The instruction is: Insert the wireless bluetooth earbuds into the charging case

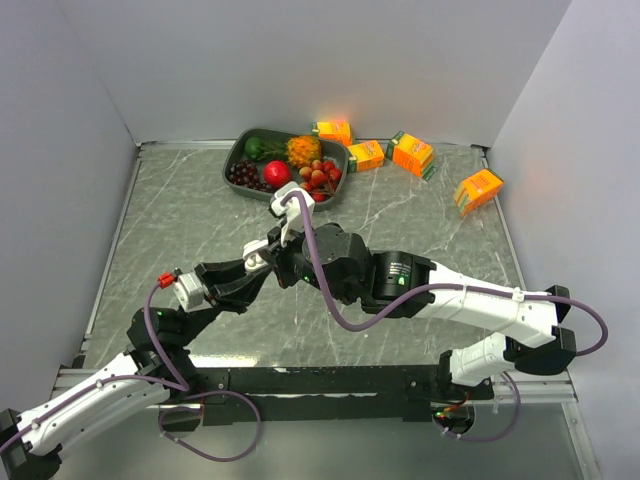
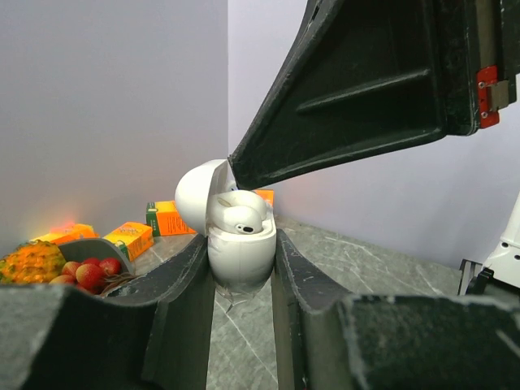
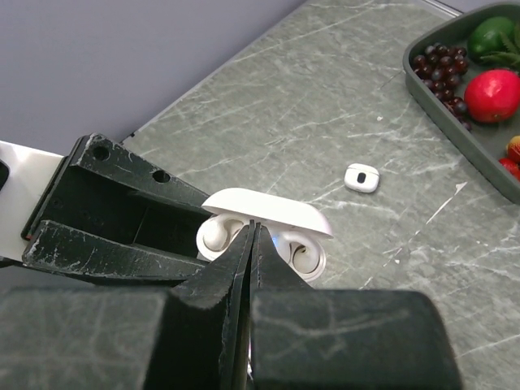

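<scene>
The white earbud case [image 2: 240,253] stands upright with its lid [image 2: 195,191] open, held between the fingers of my left gripper. Both earbud wells are visible in the right wrist view, with a white earbud [image 3: 215,234] in the left one and a rounded white piece [image 3: 305,257] in the other. My right gripper is shut, its tips at the open case, by the lid and between the wells; nothing shows between them. A smaller white case [image 3: 361,178] with a dark slot lies on the table beyond.
A grey tray [image 1: 236,185] of fruit sits at the back. Several orange boxes [image 1: 410,150] stand along the back right. The marble tabletop [image 1: 160,230] is otherwise largely clear, bounded by pale walls.
</scene>
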